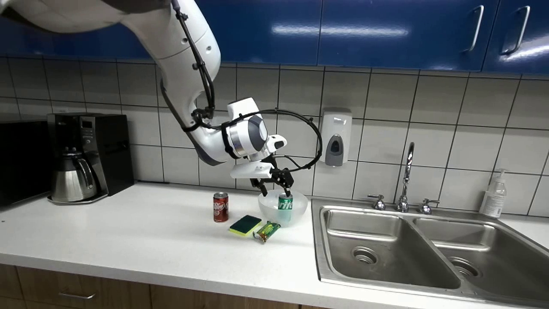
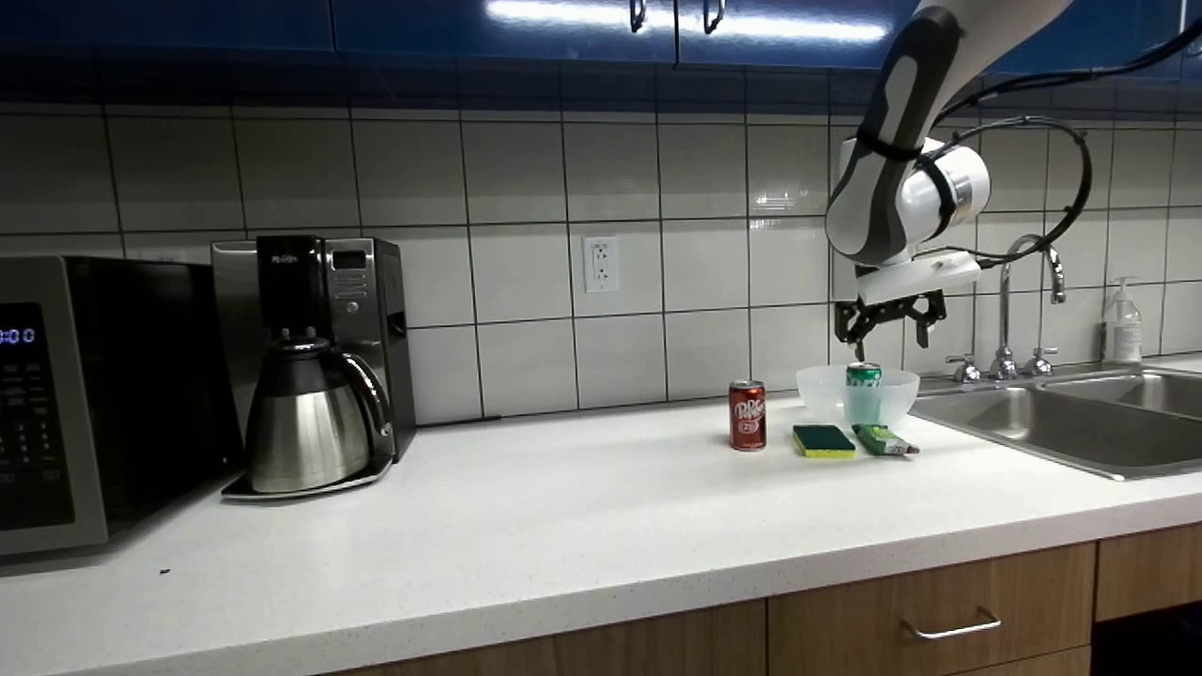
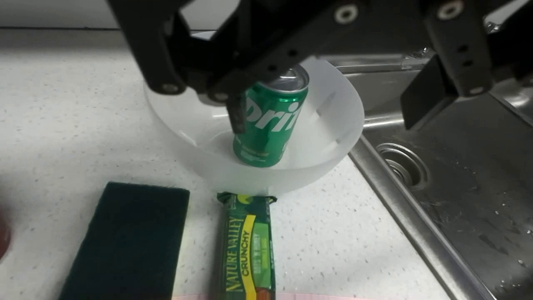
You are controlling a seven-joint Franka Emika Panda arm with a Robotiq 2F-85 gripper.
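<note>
My gripper (image 1: pixel 276 194) is open above the translucent white bowl (image 1: pixel 267 206), its fingers empty. Inside that bowl stands a green Sprite can (image 3: pixel 267 130), upright; in the wrist view the left finger (image 3: pixel 236 115) covers part of its label, while the right finger (image 3: pixel 430 95) shows well to the right, over the sink side. A green Nature Valley bar (image 3: pixel 248 245) lies on the counter in front of the bowl. Left of the bar is a green and yellow sponge (image 2: pixel 824 441). Farther left, a red Dr Pepper can (image 2: pixel 747 416) stands upright.
The steel sink (image 1: pixel 318 247) borders the bowl's right side, with a faucet (image 1: pixel 406 177) behind. A soap dispenser (image 1: pixel 335 137) hangs on the wall. A coffee maker (image 2: pixel 321 372) and microwave (image 2: pixel 51 406) stand at left; the counter (image 2: pixel 541 507) between is clear.
</note>
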